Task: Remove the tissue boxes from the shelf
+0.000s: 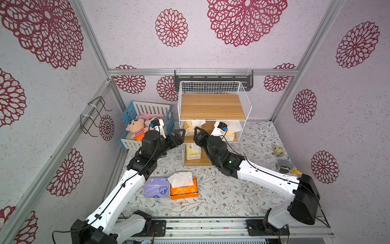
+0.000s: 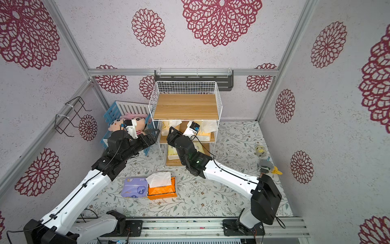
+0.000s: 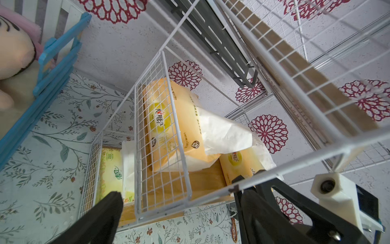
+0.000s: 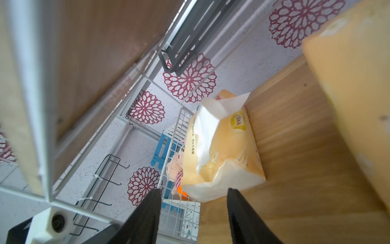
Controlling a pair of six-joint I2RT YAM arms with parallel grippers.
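Note:
A white wire shelf (image 1: 211,106) with wooden boards stands at the back. On its middle tier sits an orange-yellow tissue pack (image 4: 239,150) at the left, white tissue sticking out; a second pack (image 4: 361,81) is at the right, partly cut off. A pale yellow tissue pack (image 1: 193,152) rests on the lower tier. My left gripper is open beside the shelf's left front, with the wire side between it and the left pack. At the middle tier's front, my right gripper is open and empty, pointing toward the left pack without touching it.
A purple pack (image 1: 156,187) and an orange tissue pack (image 1: 184,189) lie side by side on the table in front. A blue-and-white crate (image 1: 152,106) of dolls stands left of the shelf. Bird toys (image 1: 282,158) are at the right. The table's right-centre is clear.

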